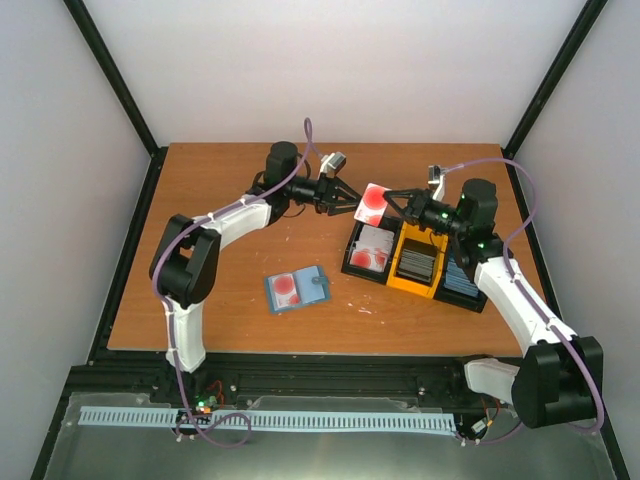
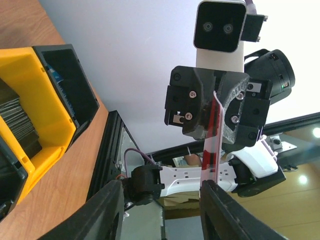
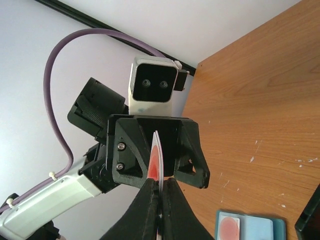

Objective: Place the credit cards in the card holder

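A white card with red circles (image 1: 372,205) is held up between the two arms, above the table. My right gripper (image 1: 389,201) is shut on one edge of it; in the right wrist view the card (image 3: 155,162) rises edge-on from the closed fingers (image 3: 172,210). Facing it, my left gripper (image 1: 357,202) has its fingers parted. In the left wrist view the card's edge (image 2: 212,150) comes close to the right-hand finger (image 2: 220,215); whether they touch I cannot tell. The blue card holder (image 1: 314,286) lies open on the table, a red-circled card (image 1: 285,290) in its left half.
Below the right arm stands a row of bins: a black one (image 1: 346,262) with red and white cards, a yellow one (image 1: 410,287) with dark cards, and a black one (image 1: 462,299) with blue cards. Bare table (image 1: 220,310) surrounds the holder.
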